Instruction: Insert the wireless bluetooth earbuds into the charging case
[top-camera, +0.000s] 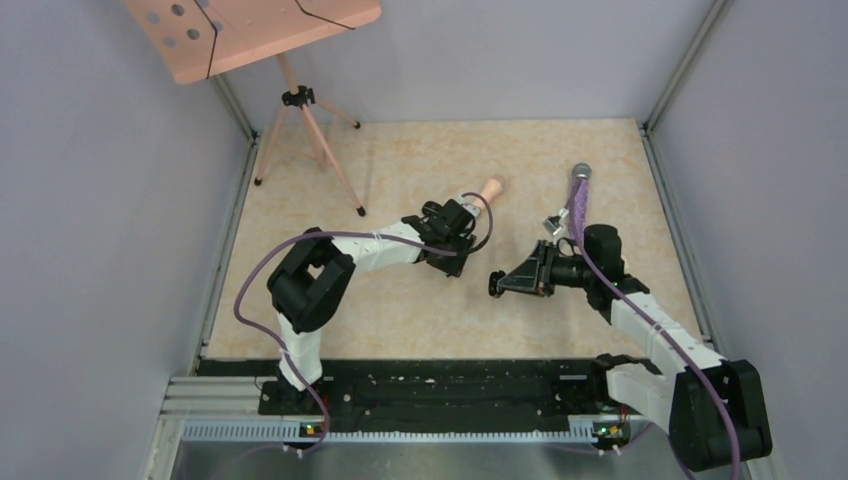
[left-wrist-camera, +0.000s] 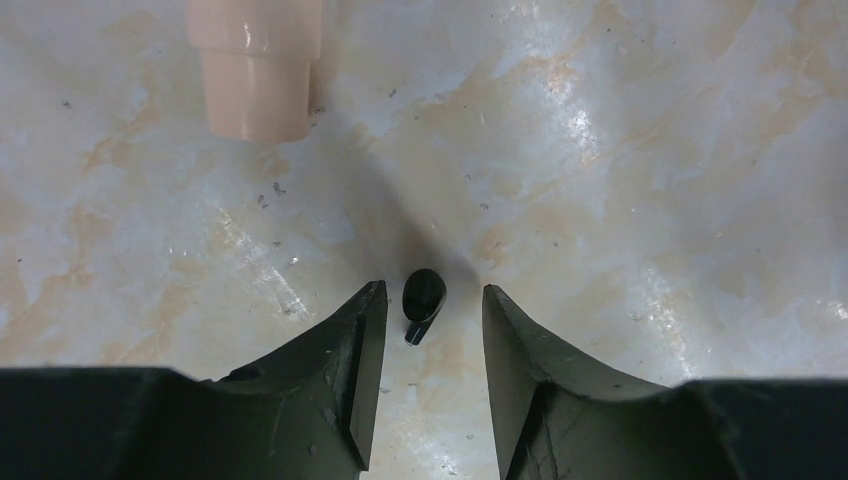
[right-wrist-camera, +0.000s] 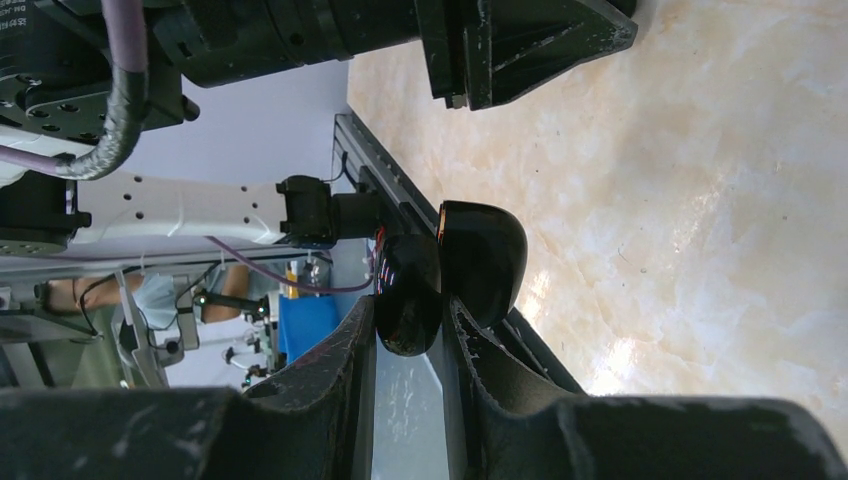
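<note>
A small black earbud (left-wrist-camera: 424, 297) lies on the marble tabletop in the left wrist view, just beyond and between the two parted fingertips of my left gripper, which holds nothing. In the right wrist view my right gripper is shut on the glossy black charging case (right-wrist-camera: 482, 258), held above the table. In the top view the case (top-camera: 497, 283) is at the tip of the right gripper, right of and a little below the left gripper.
A peach cylinder (left-wrist-camera: 256, 80) lies near the earbud. A purple microphone (top-camera: 581, 190) lies at the back right, and a peach tripod stand (top-camera: 315, 135) stands at the back left. The front middle of the table (top-camera: 400, 320) is clear.
</note>
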